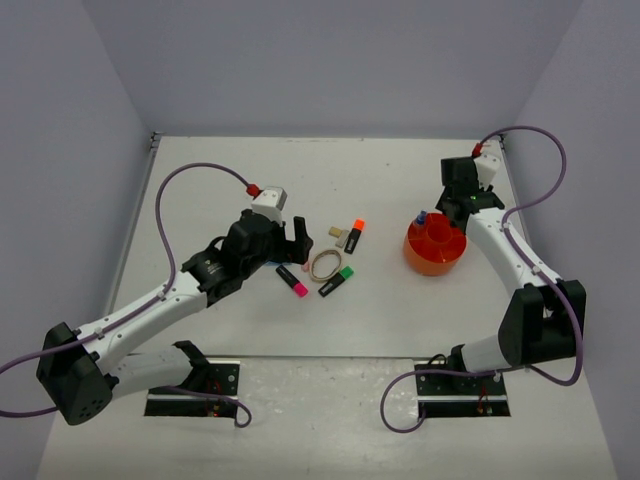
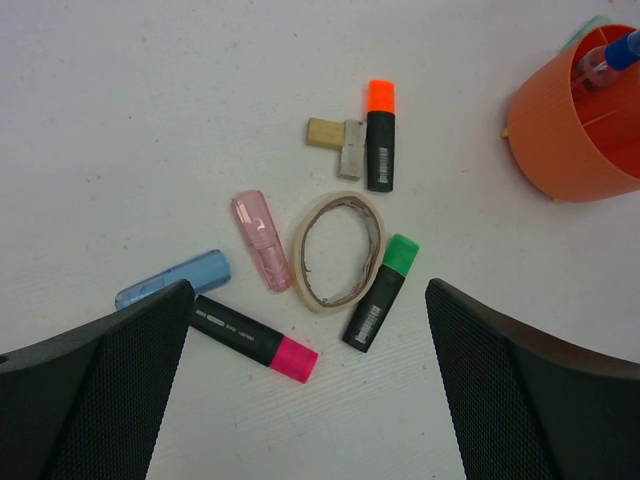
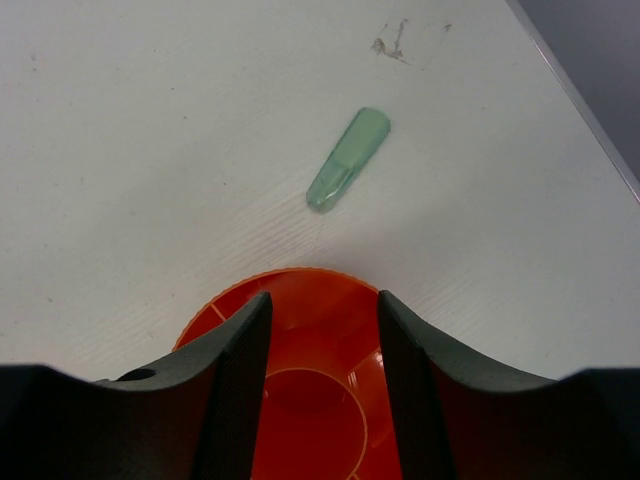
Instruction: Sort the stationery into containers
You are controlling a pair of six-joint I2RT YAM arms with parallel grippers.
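Observation:
My left gripper [image 1: 296, 240] is open above the loose stationery: pink-capped marker [image 2: 252, 337], green-capped marker [image 2: 379, 294], orange-capped marker [image 2: 380, 148], blue item [image 2: 173, 280], pink item [image 2: 260, 238], tape roll [image 2: 308, 295] and two small blocks [image 2: 325, 133]. An orange divided container [image 1: 430, 261] at the right holds a blue-capped item [image 2: 623, 51]. My right gripper stands open above the container, nothing visible between its fingers. A green item [image 3: 349, 157] lies beyond the container in the right wrist view.
The white board has free room at the back, the left and the front. Grey walls bound it at the back and sides, the right one close to my right arm.

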